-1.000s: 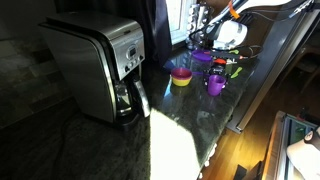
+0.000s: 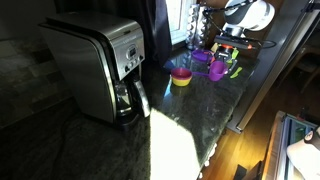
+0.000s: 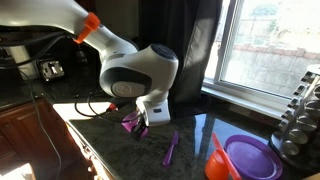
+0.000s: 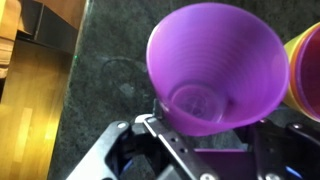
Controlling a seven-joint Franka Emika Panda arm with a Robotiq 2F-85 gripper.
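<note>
A purple cup (image 4: 215, 65) fills the middle of the wrist view, its open mouth toward the camera. My gripper is shut on this cup, with dark fingers (image 4: 152, 138) at its lower side. The cup (image 2: 217, 70) is over the far part of the counter in exterior view 1. In exterior view 2 the arm covers much of the gripper, and a bit of the purple cup (image 3: 131, 122) shows below it.
A yellow bowl with pink inside (image 2: 181, 79) stands near the cup. The coffee maker (image 2: 105, 65) is nearer the camera. A purple utensil (image 3: 170, 150), red-orange cup (image 3: 217, 163), purple plate (image 3: 255, 155) and spice rack (image 3: 302, 112) lie toward the window. The counter's front is bare.
In exterior view 1, the purple cup has moved away from the camera and up in the picture with the gripper. The arm has swung toward the right; the bowl has stayed put.
</note>
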